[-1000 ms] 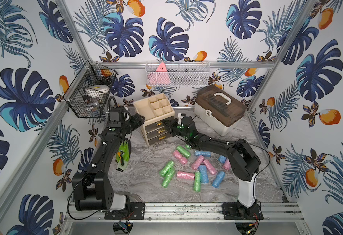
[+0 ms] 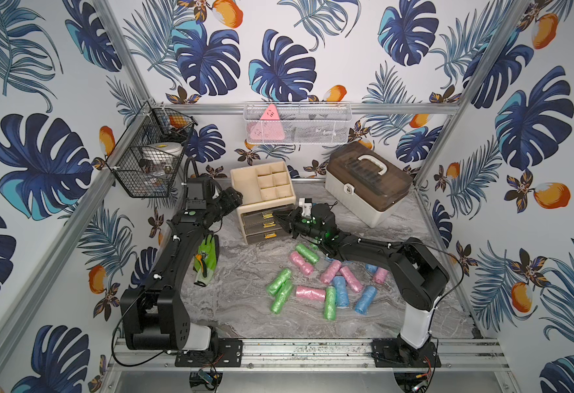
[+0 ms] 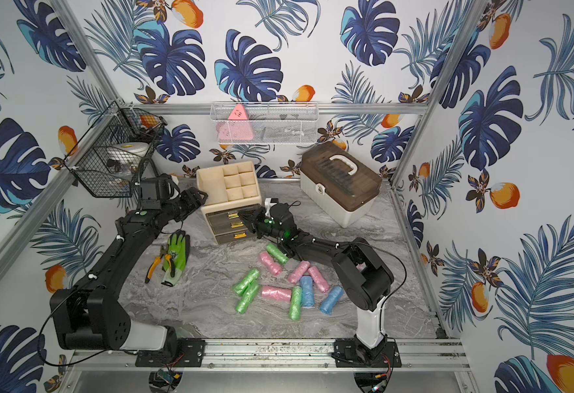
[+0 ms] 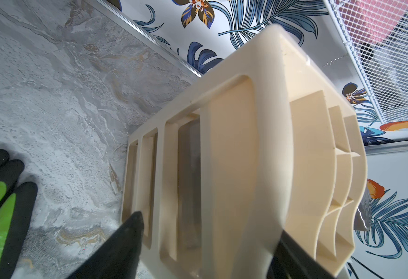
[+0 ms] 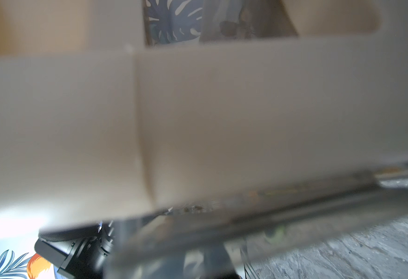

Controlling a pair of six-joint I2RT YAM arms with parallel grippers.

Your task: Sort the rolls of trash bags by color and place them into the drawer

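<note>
A cream drawer unit [image 2: 240,219] with clear-fronted drawers and yellow labels stands at the back left. My left gripper is part open, blurred fingers [image 4: 120,246] either side of the unit's left front edge. At the unit's right side my right gripper [image 3: 251,221] is shut on part of it; the cream wall [image 5: 259,121] and a clear edge [image 5: 269,227] fill the right wrist view, hiding the fingers. Out on the table lie green rolls [image 2: 282,296], pink rolls [image 2: 310,292] and blue rolls [image 2: 365,299], mixed together, some partly behind the right arm.
At the back right stands a brown-lidded box [image 2: 368,183]. Green gloves [image 3: 177,255] and orange-handled pliers [image 3: 154,263] lie near the left arm. A white wire basket [image 2: 298,124] and a black one [image 2: 152,154] hang above. The front left of the table is clear.
The drawer unit has turned slightly and shifted right and forward. My right gripper has moved a little toward the front with it. A blue roll is now mostly behind the right arm.
</note>
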